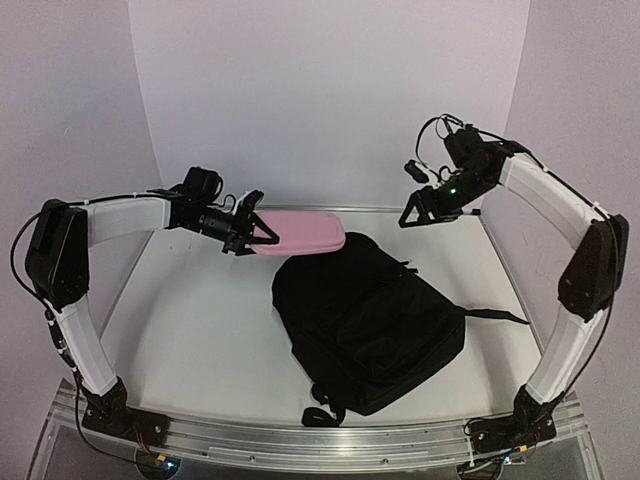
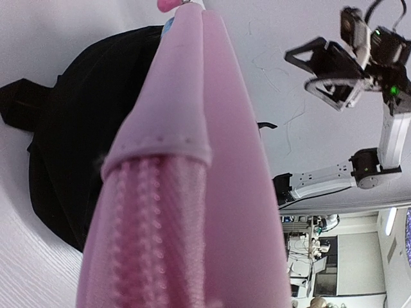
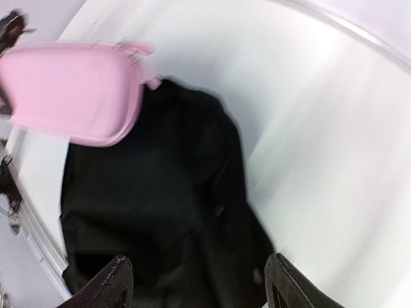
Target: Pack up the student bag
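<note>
A pink zippered case (image 1: 302,232) is clamped at its left end by my left gripper (image 1: 257,235), above the far-left end of the bag. In the left wrist view the case (image 2: 234,154) fills the middle, its zip facing the camera, and that gripper's fingers are hidden. The black student bag (image 1: 375,320) lies on the table. Back right of the bag, my right gripper (image 1: 415,212) hangs in the air, open. Its fingers (image 3: 106,285) stand wide apart in the right wrist view, with nothing held and the bag (image 3: 164,192) beyond them.
One strap (image 1: 495,315) stretches from the bag to the right, and another strap (image 1: 322,416) lies at its near end. White table (image 1: 195,330) is bare on the left. A metal rail (image 1: 320,440) runs along the front edge.
</note>
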